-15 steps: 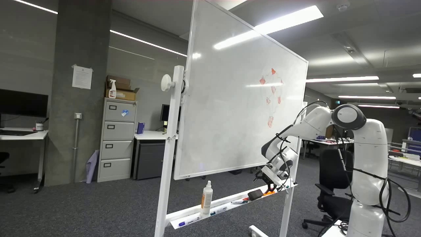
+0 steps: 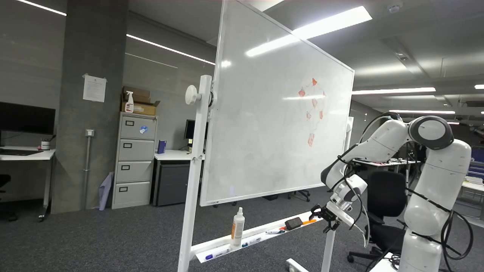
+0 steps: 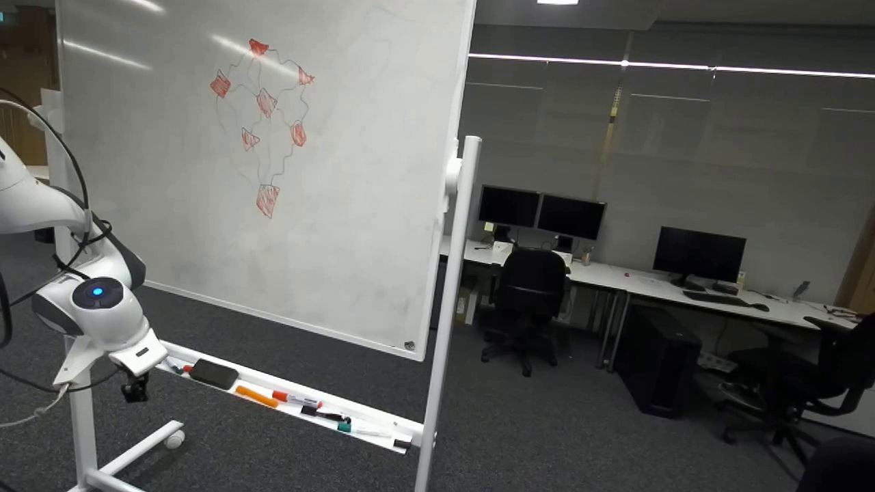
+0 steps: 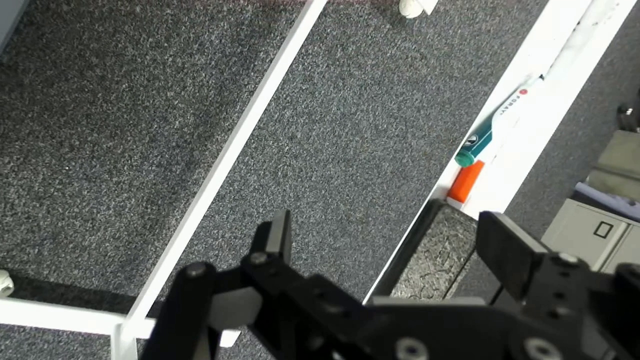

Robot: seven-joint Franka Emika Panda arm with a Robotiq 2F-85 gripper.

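My gripper (image 2: 325, 219) is open with nothing between its fingers, in front of the tray's far right end in exterior view 1. In exterior view 2 the gripper (image 3: 135, 387) hangs left of the tray. A dark eraser (image 2: 293, 223) rests on the white tray (image 3: 373, 414) below the whiteboard (image 2: 267, 113). In the wrist view this eraser (image 4: 436, 258) appears beyond the fingers, nearer the right finger (image 4: 510, 249) than the left one. Beside it are an orange-red marker end (image 4: 466, 182) and a green-capped white marker (image 4: 504, 120). Red patches (image 3: 266, 102) joined by thin lines are drawn on the board.
A spray bottle (image 2: 237, 228) stands on the tray's near end in exterior view 1. Several markers, among them an orange one (image 3: 256, 397), lie along the tray. The stand's post (image 3: 447, 320) and legs (image 4: 222, 168) are obstacles; open carpet surrounds them.
In exterior view 1 the whole arm has swung right, and the gripper has moved right and slightly down. The eraser, bottle and board appear in the same places.
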